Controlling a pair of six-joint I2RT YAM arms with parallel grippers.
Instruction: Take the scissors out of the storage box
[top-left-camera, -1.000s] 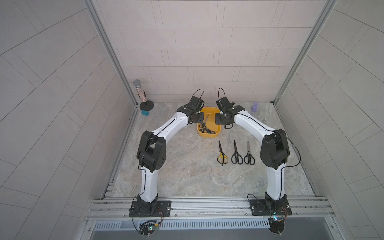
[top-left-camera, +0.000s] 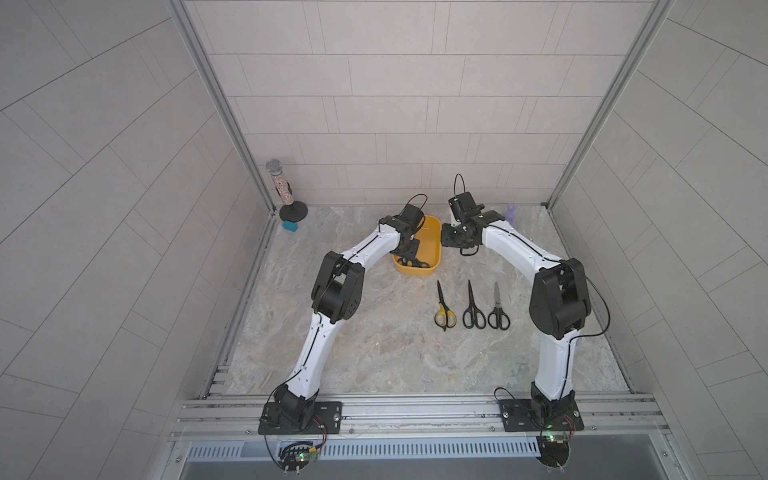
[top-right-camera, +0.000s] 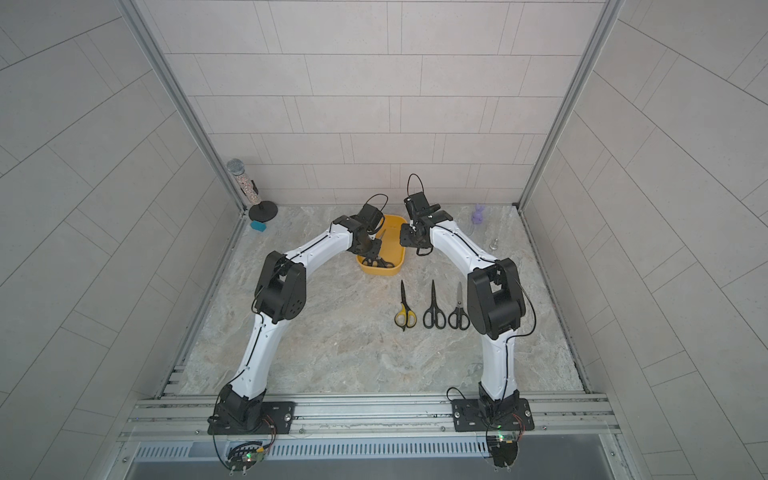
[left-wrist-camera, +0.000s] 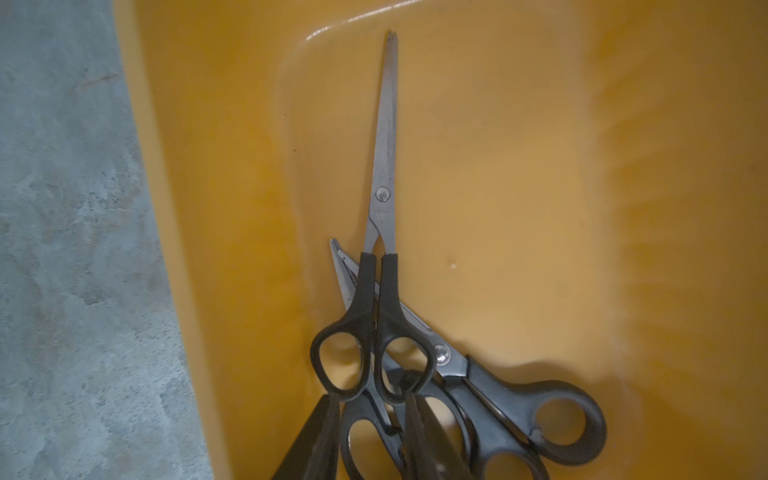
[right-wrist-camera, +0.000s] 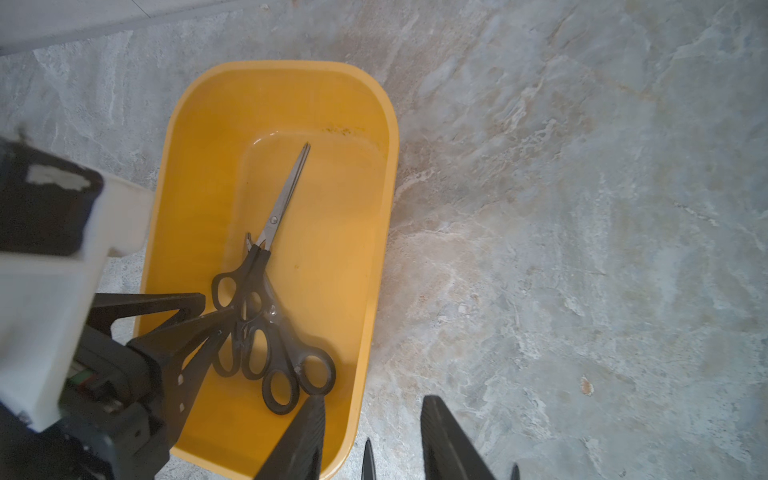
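The yellow storage box (right-wrist-camera: 374, 264) holds overlapping black-handled scissors. On top lies a pair with slim silver blades (left-wrist-camera: 384, 152), its handle loops toward the box's near end; other scissors (left-wrist-camera: 500, 408) cross beneath it. My left gripper is inside the box's outline, partly open, its fingertips at the lower edge of the top pair's handle loops. Whether they touch the handles cannot be told. Above the box's right rim, my right gripper is open with nothing between its fingers. In the top left view the left arm hides part of the box.
Three scissors lie in a row on the table: a yellow-and-black pair (top-left-camera: 445, 317), a black pair (top-left-camera: 473, 315) and a silver-bladed pair (top-left-camera: 498, 317). A bead-filled column on a stand (top-left-camera: 281, 185) is at the back left. The front left table is clear.
The left arm has swung right and forward, bringing its gripper from the box's left rim over the scissors handles. My right gripper has shifted right, away from the box's middle. The tabletop scissors stay put.
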